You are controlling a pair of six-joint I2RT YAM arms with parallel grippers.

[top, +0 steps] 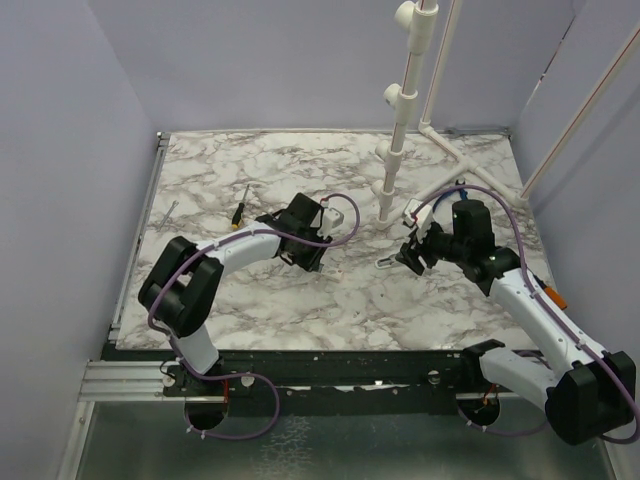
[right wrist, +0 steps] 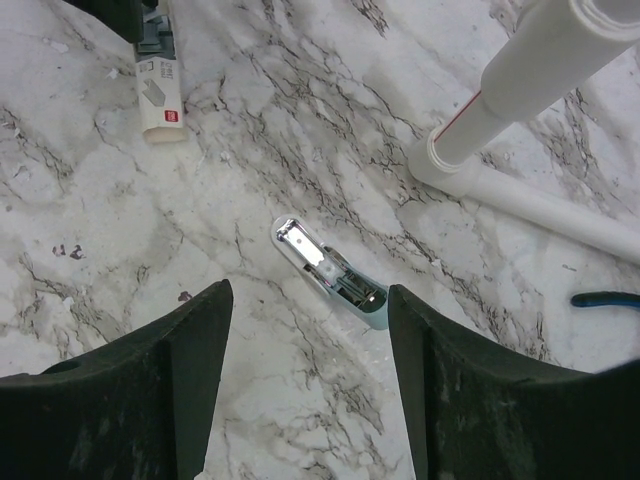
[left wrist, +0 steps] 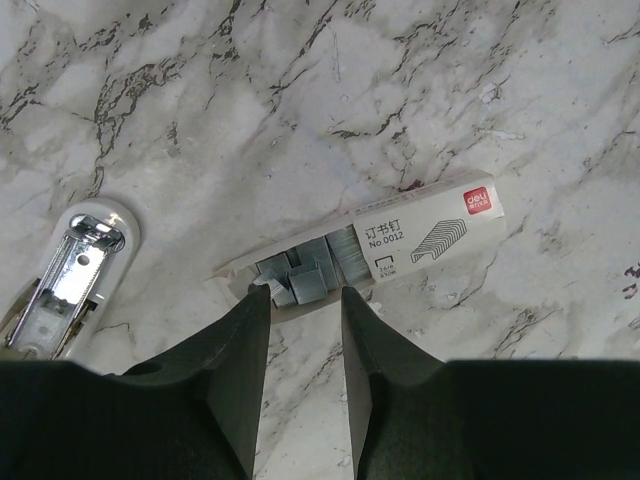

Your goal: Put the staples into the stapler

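An open staple box lies on the marble table, grey staple strips exposed at one end; it also shows in the right wrist view (right wrist: 160, 95). My left gripper hangs over that end, its fingers part open, with nothing visibly held between them. The stapler (left wrist: 75, 280), with its metal channel exposed, lies left of the box in the left wrist view and in the middle of the right wrist view (right wrist: 322, 268). My right gripper is open above and to the right of the stapler, empty.
A white pipe frame (top: 395, 150) stands at the back right, close beyond the stapler. Tools, among them a screwdriver (top: 239, 212), lie at the left. An orange item (top: 555, 298) is at the right edge. The front of the table is clear.
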